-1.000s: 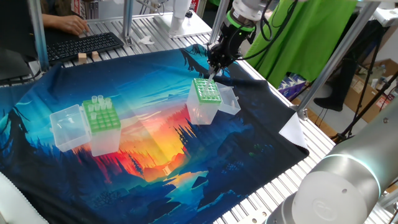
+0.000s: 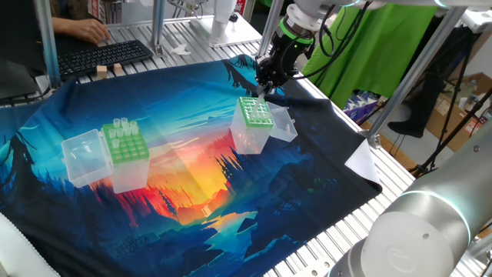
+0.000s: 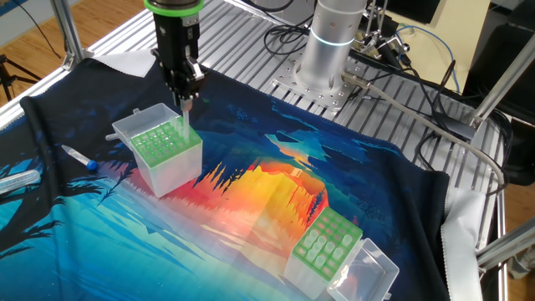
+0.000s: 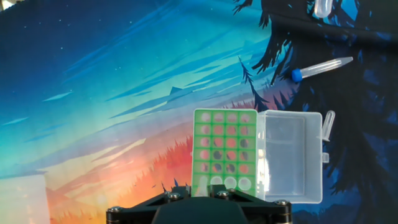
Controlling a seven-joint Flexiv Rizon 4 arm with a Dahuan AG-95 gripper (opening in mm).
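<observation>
My gripper point(image 3: 185, 102) is above a corner of the green-topped rack point(image 3: 164, 150), shut on a clear tube point(image 3: 185, 127). The tube points down at the rack's end row; whether its lower end is inside a hole is hard to tell. In the wrist view, the tube point(image 4: 202, 185) shows between the two fingertips, in line with several pale round tube tops point(image 4: 231, 182) in that row. The other holes of this rack look empty. A second green-topped rack point(image 2: 129, 148) stands at the left in exterior view 1, with several clear tubes point(image 2: 121, 128) sticking up from it.
Each rack's clear lid hangs open beside it: one lid point(image 4: 291, 155) by the near rack, another point(image 2: 85, 158) by the far one. A blue-capped tube point(image 4: 321, 69) and a small clear tube point(image 4: 329, 126) lie on the patterned cloth. Between the racks the cloth is clear.
Over the last second the gripper has shifted very slightly near the same rack corner. Both racks and their lids have stayed put.
</observation>
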